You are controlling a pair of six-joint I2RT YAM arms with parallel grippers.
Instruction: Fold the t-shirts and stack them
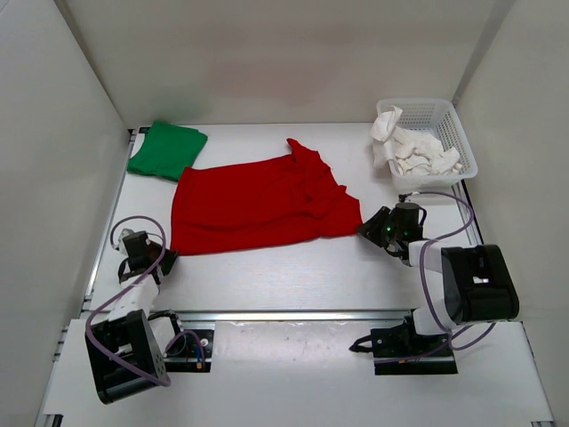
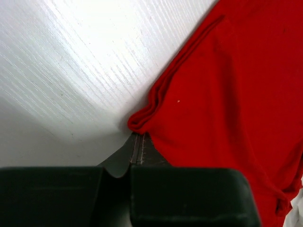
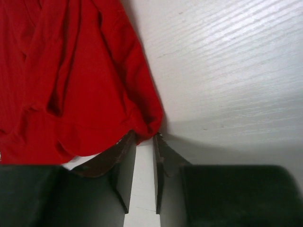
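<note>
A red t-shirt (image 1: 244, 206) lies folded lengthwise across the table, flat on its left and bunched on its right. A folded green t-shirt (image 1: 167, 150) rests at the back left. At the red shirt's near left corner, my left gripper is shut, its tips touching the layered fabric; whether cloth is pinched between them is hard to tell. My right gripper is part open at the near right corner, with that red corner between its fingertips.
A white basket (image 1: 462, 138) holding crumpled white cloth stands at the back right. Bare table (image 1: 267, 285) runs in front of the red shirt. Walls close in the sides and back.
</note>
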